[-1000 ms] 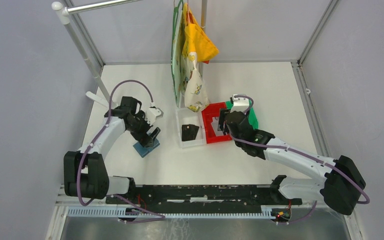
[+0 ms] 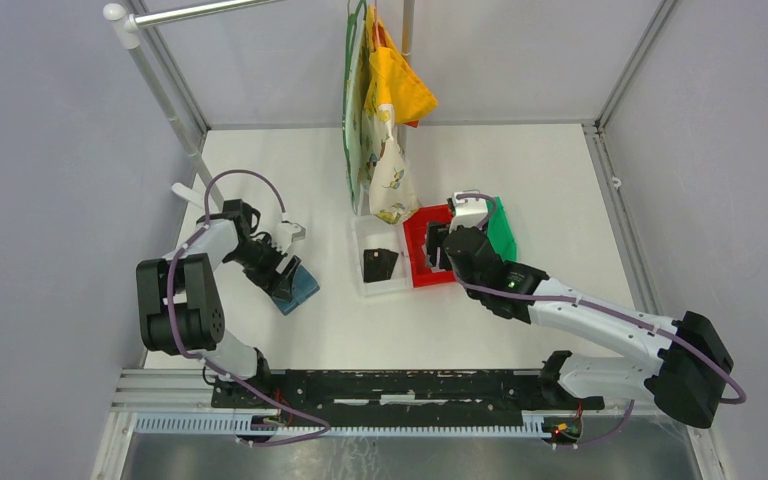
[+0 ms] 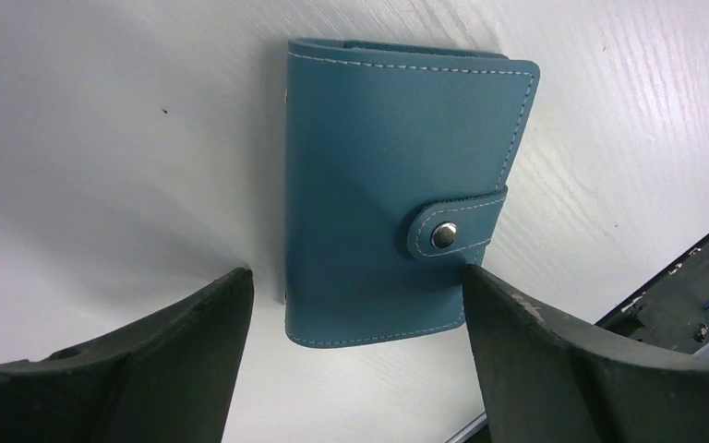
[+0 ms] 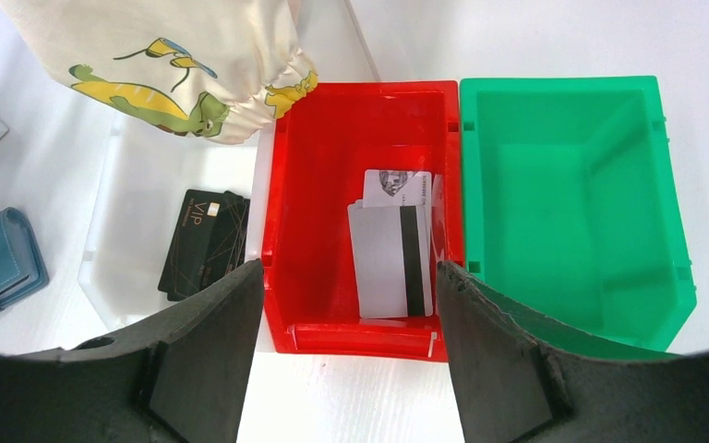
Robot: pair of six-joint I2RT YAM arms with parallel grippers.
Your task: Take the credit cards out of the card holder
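Observation:
A blue card holder [image 3: 378, 175], snapped shut with a metal button, lies flat on the table at the left. Over its near end my left gripper stands open, nothing held between its fingers; the right fingertip overlaps the holder's corner in the left wrist view. My right gripper is open too, above the red bin [image 4: 314, 203]. Grey and white cards [image 4: 383, 258] lie inside that bin, and black cards [image 4: 205, 242] lie in the white bin [image 4: 111, 221]. Whatever the card holder contains is hidden.
To the right of the red bin stands an empty green bin [image 4: 554, 203]. Cloth bags [image 2: 388, 120] hang from a rail and overhang the back of the white bin. Bare table [image 2: 360, 335] lies in front of the bins.
The left arm has moved down and to the left, its gripper still over the card holder. My right gripper has shifted slightly left over the red bin. The holder and bins stay put.

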